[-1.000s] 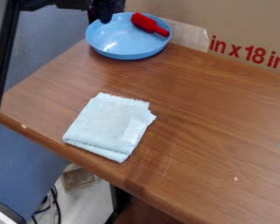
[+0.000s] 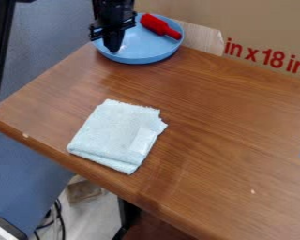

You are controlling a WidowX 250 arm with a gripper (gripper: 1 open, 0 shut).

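A blue plate [image 2: 146, 49] lies at the far left corner of the wooden table. A red cylindrical object [image 2: 160, 25] rests in its right part. The black gripper [image 2: 112, 41] is over the plate's left side, low, beside the red object; whether its fingers are open or shut is too small and dark to tell. A folded pale cloth [image 2: 117, 136] lies on the near left part of the table.
A cardboard box [image 2: 265, 28] with red printing stands behind the table. The right and middle of the tabletop are clear apart from a small blue patch at the right. Cables lie below the left edge.
The gripper has moved down from the top of the view into the left part of the plate. The plate, red object and cloth look unmoved.
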